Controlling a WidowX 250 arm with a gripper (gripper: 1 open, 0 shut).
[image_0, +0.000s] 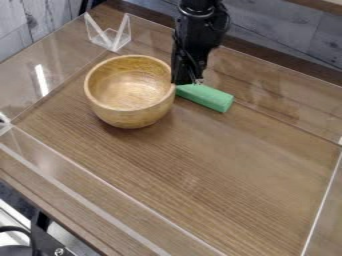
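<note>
A wooden bowl (127, 105) sits on the left part of the wooden table, empty as far as I can see. A green block (206, 98) lies just right of it. My black gripper (179, 78) hangs over the back right rim of the bowl, above the green block's left end. It looks shut, with nothing visible between its fingers, though its tips are small in this view.
The table (227, 190) is clear at the front and right. Clear plastic pieces (110, 35) stand at the back left edge. A black cable lies at the lower left corner.
</note>
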